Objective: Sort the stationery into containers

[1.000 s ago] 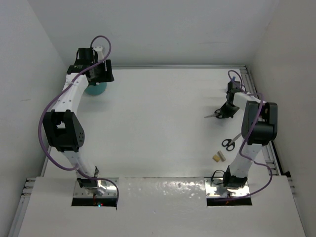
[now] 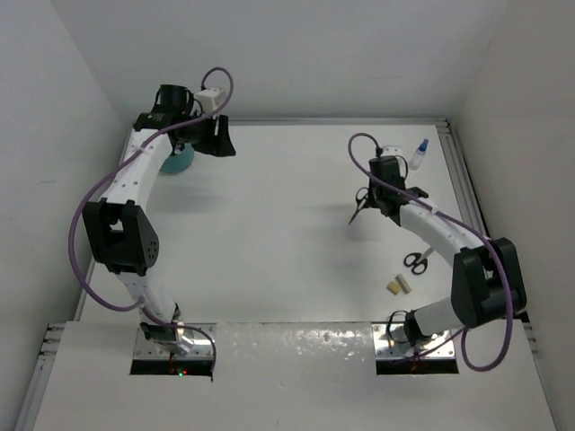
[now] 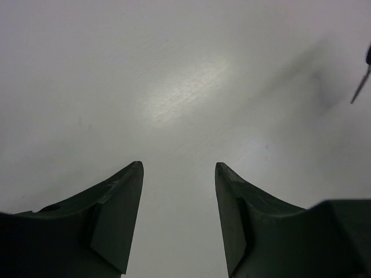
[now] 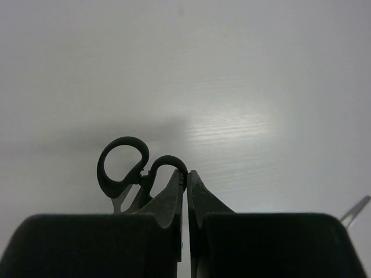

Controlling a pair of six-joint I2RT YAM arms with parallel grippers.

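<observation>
My right gripper is shut on black-handled scissors (image 4: 119, 186), whose handle loops stick out left of the fingertips; in the top view these scissors (image 2: 358, 208) hang with blades pointing down-left. My left gripper is at the back left, part open, nothing between its fingers, over bare table beside a teal container (image 2: 177, 162). A second pair of scissors (image 2: 416, 265) lies on the right of the table, with a yellow block (image 2: 393, 287) and a grey block (image 2: 403, 284) in front of it.
A bottle with a blue cap (image 2: 419, 154) stands at the back right. The middle of the white table (image 2: 269, 224) is clear. Walls border the workspace on the left, back and right.
My right gripper has moved left from the right side, carrying the scissors along. My left gripper has shifted right, away from over the teal container, uncovering more of it.
</observation>
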